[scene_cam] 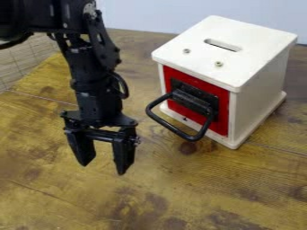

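Observation:
My black gripper (103,153) hangs low over the wooden table at the left, fingers pointing down and spread apart, nothing between them. To its right stands a white wooden box (260,99) with a slot in its flat top and a red front panel (180,75). A black loop handle (162,121) sticks out from that panel toward the gripper, apart from it.
The wooden tabletop (168,193) is bare in the foreground and around the box. A wire mesh (18,63) is at the back left, and a pale surface lies behind the table.

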